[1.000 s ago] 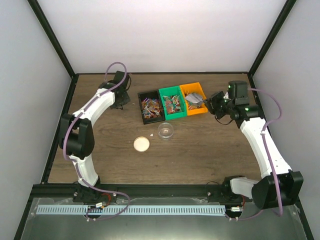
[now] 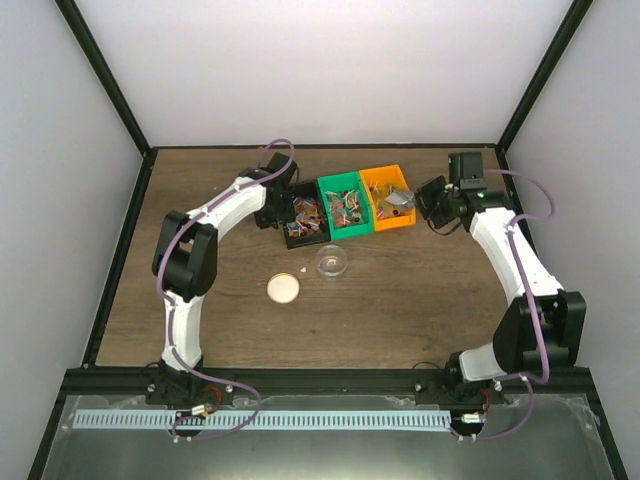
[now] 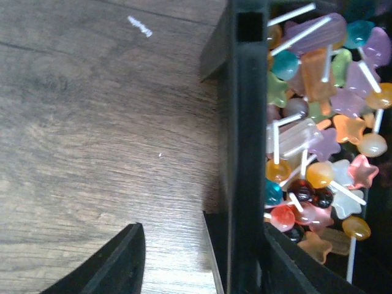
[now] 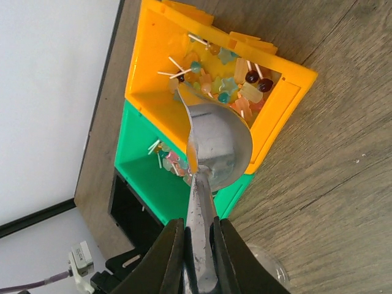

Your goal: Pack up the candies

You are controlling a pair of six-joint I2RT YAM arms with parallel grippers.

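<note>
My left gripper straddles the near wall of the black bin (image 3: pixel 248 141), one finger (image 3: pixel 125 260) outside it and the other on the bin's inner side. The fingers stand part open, with a gap between the outer finger and the wall. Mixed candies (image 3: pixel 318 138) fill that bin. My right gripper is shut on the handle of a metal scoop (image 4: pixel 223 144), whose bowl is over the orange bin (image 4: pixel 147 73). Candies (image 4: pixel 242 92) lie in the orange bin, partly hidden by the scoop. The green bin (image 4: pixel 138 144) also holds some candies (image 4: pixel 171 162).
In the top view, a clear round jar (image 2: pixel 331 262) stands in front of the bins. A pale round lid (image 2: pixel 283 288) lies to its left. The front of the wooden table (image 2: pixel 330 335) is clear.
My left gripper has moved right, from open table to the black bin's left side. My right gripper and the scoop have shifted slightly to the right over the orange bin.
</note>
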